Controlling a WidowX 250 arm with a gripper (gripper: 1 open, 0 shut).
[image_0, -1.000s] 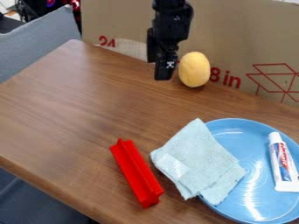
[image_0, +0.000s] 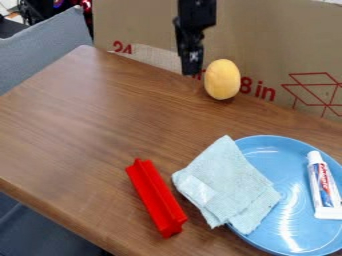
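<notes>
My black gripper (image_0: 191, 62) hangs at the top centre, just left of a yellow egg-shaped object (image_0: 222, 79) that stands by the cardboard at the back of the wooden table. Its fingers look apart, with nothing visible between them. A red bar-shaped object (image_0: 156, 197) lies in the front middle. A folded pale-blue cloth (image_0: 227, 182) lies beside it, partly on a blue plate (image_0: 291, 235), where a toothpaste tube (image_0: 323, 185) also rests.
A cardboard panel (image_0: 274, 40) borders the back of the table (image_0: 94, 120). A grey chair (image_0: 34, 50) is at the left. The left half of the tabletop is clear.
My gripper has moved upward, away from the tabletop, over the last moment. The objects on the table have not visibly moved.
</notes>
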